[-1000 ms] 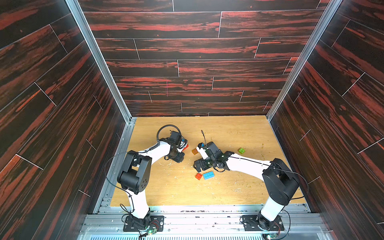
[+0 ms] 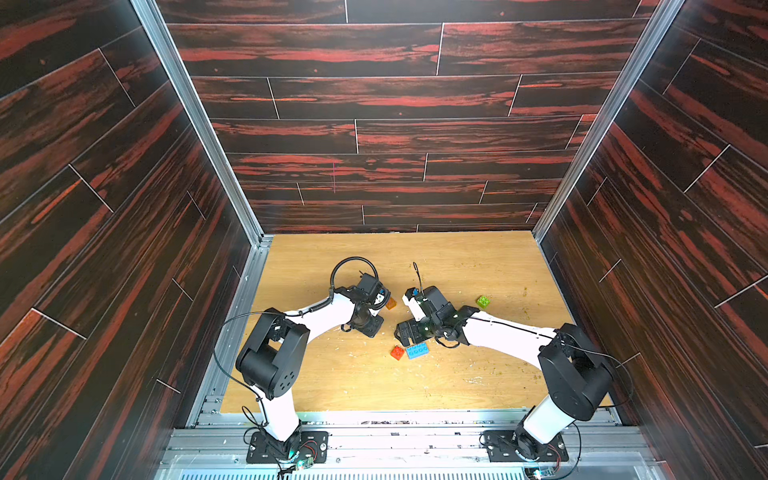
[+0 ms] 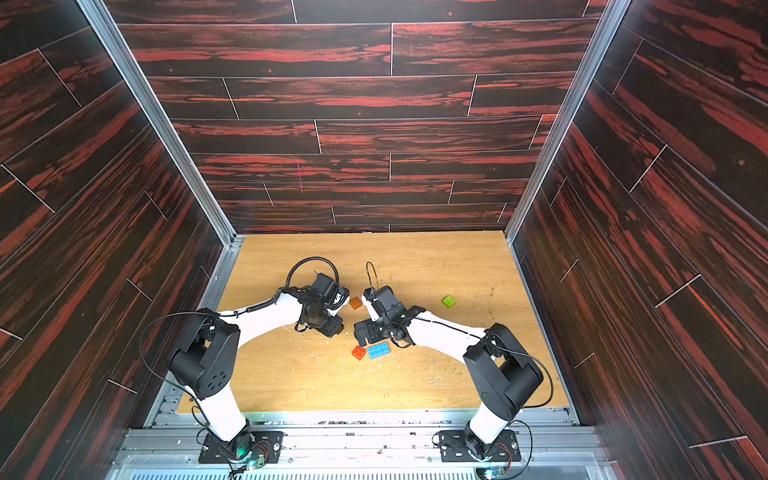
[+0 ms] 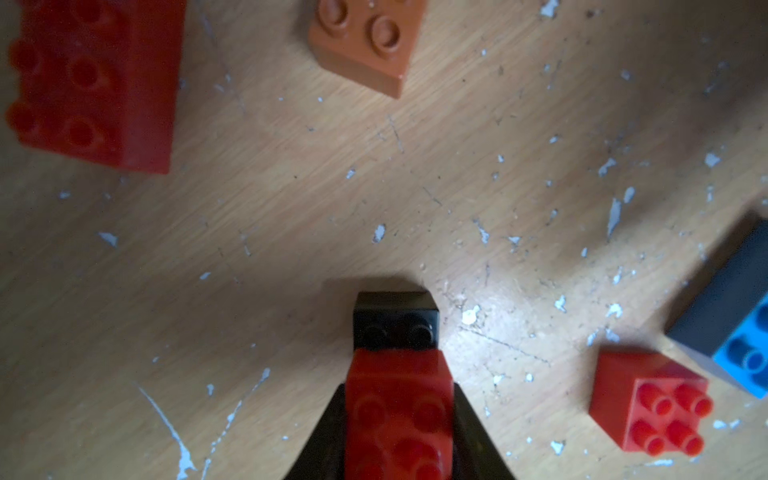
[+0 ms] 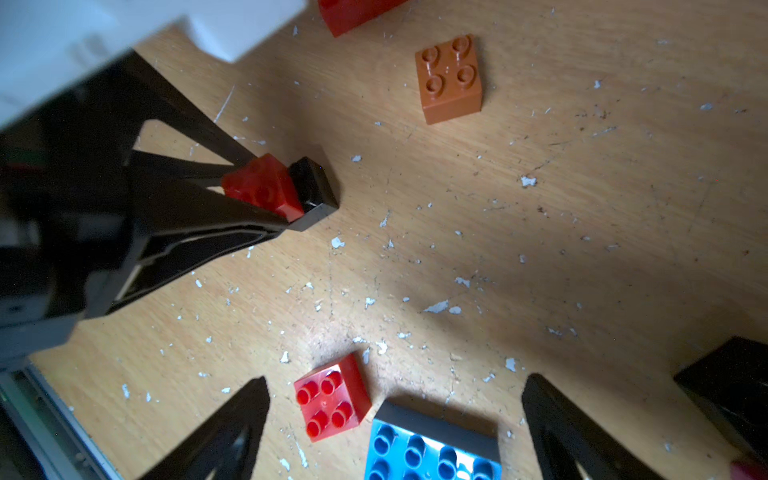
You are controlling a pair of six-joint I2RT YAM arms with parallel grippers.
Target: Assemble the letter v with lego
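Observation:
My left gripper is shut on a red brick. A black brick shows just beyond and below the red one, partly covered by it; whether the two are joined cannot be told. From the right wrist camera, the same red brick and black brick appear at the left gripper's tips. My right gripper stands open, its fingers spread above a small red brick and a long blue brick. Nothing is held between them.
An orange-brown brick lies clear on the table, with a larger red brick left of it. Another dark brick sits at the right wrist view's edge. A green brick rests farther right. Bare table separates them.
The left gripper has moved right and slightly toward the front. My right arm has shifted a little right over the last second. The loose bricks look unmoved.

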